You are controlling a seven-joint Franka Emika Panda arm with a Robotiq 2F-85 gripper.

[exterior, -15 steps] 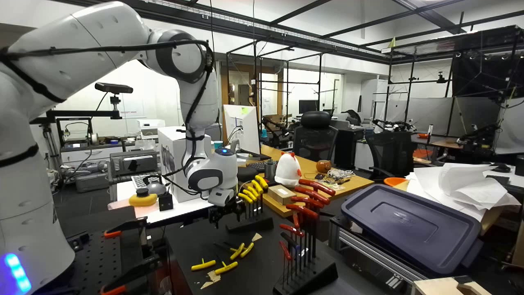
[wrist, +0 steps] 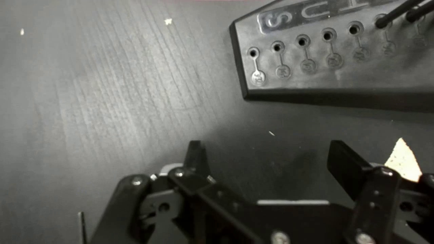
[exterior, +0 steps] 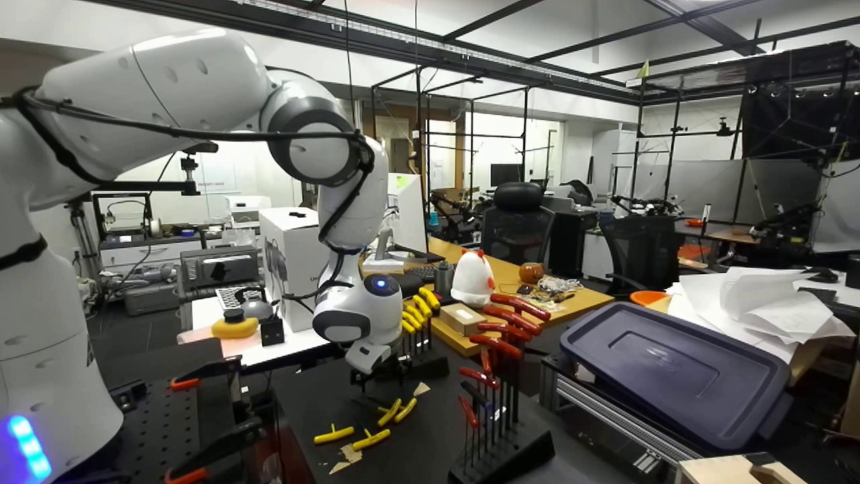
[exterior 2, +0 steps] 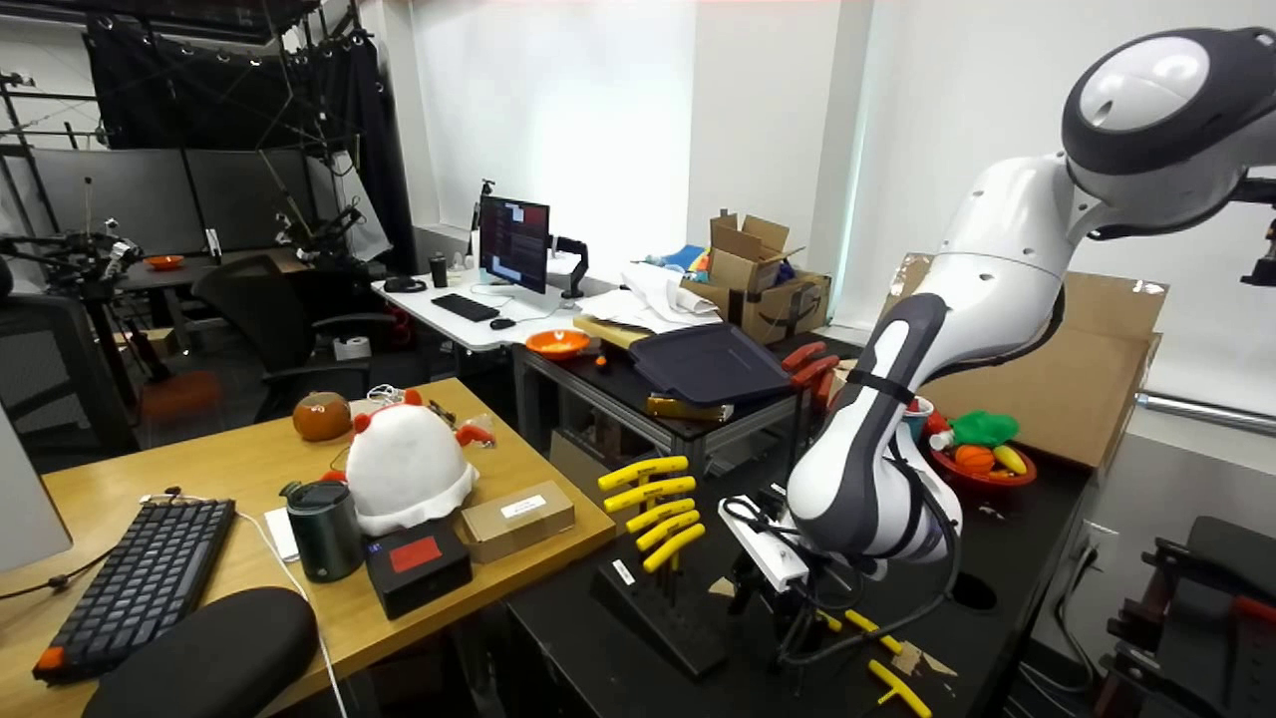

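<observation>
My gripper stands open above the black table, bare tabletop showing between its fingers. Ahead and to the right in the wrist view is a black tool stand [wrist: 325,73], with several empty holes and two rods at its right. Yellow-handled T-handle keys [exterior 2: 655,509] stand upright in that stand, seen in exterior view 2. Several loose yellow keys lie on the table, among them one yellow key [exterior: 334,435] at the left and another yellow key [exterior: 371,439] beside it. A thin rod [wrist: 82,227] shows at the wrist view's lower left.
A second stand [exterior: 508,452] holding red-handled keys [exterior: 498,347] rises on the near right of the table. Torn tan scraps [exterior: 347,458] lie near the loose keys. A wooden desk [exterior 2: 538,527] with a small cardboard box [exterior 2: 516,522] adjoins. Tabletop left of the yellow stand is otherwise clear.
In exterior view 1 the arm has come lower and slightly to the right, bringing my gripper down close to the table near the yellow stand. The keys have not moved.
</observation>
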